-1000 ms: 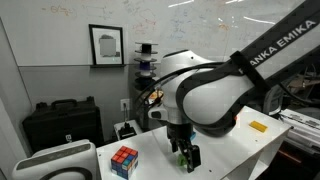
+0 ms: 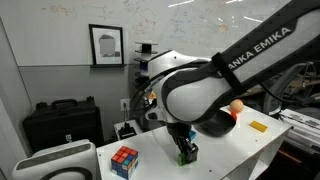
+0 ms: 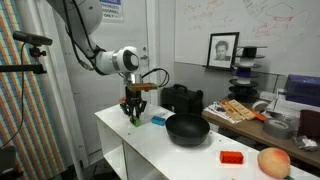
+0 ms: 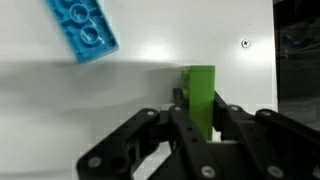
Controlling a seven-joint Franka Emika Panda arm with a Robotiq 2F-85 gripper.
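Note:
A green block [image 4: 201,95] sits between the fingers of my gripper, which is shut on it in the wrist view. In exterior view 1 the gripper [image 2: 187,155] is low over the white table, with a bit of green showing at its fingertips. Exterior view 2 shows the green block [image 3: 135,121] under the gripper [image 3: 134,115], close to the tabletop. Whether the block touches the table cannot be told. A blue studded brick [image 4: 84,27] lies apart from the gripper, toward the upper left of the wrist view.
A Rubik's cube [image 2: 124,162] stands left of the gripper. A black pan [image 3: 187,131], a red block [image 3: 231,157] and a peach-like ball [image 3: 273,162] are farther along the table. The table edge [image 4: 275,60] runs close beside the green block.
My gripper has closed on the green block at its fingertips. The Rubik's cube has not moved.

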